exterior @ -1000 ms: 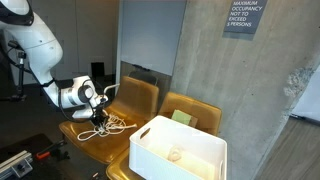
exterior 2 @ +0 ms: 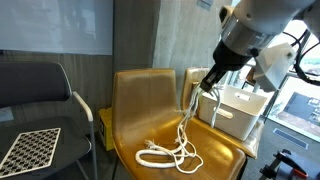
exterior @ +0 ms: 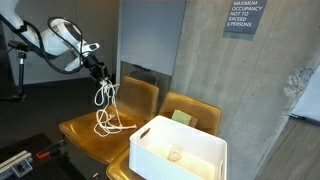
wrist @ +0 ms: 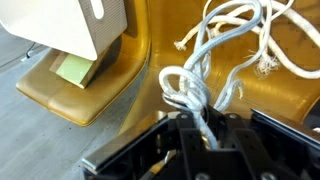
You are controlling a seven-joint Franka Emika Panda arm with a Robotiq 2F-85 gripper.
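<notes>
A white rope (exterior: 104, 98) hangs in loops from my gripper (exterior: 103, 82), its lower part trailing onto a brown chair seat (exterior: 83, 138). In the wrist view the rope (wrist: 190, 85) rises in a bunch between the fingers, and my gripper is shut on it. From the other side, exterior view 2 shows the rope (exterior 2: 188, 122) dropping below the gripper (exterior 2: 209, 82), with loose coils and ends lying on the seat.
A white open box (exterior: 178, 148) stands on the neighbouring chair, with something small and round inside. Behind it a green block (exterior: 185, 118) rests on the same brown chair. A dark chair (exterior 2: 45, 130) stands apart at the left in exterior view 2.
My arm has risen from low over the seat, lifting part of the rope into a hanging bunch. The box and the green block have stayed in place.
</notes>
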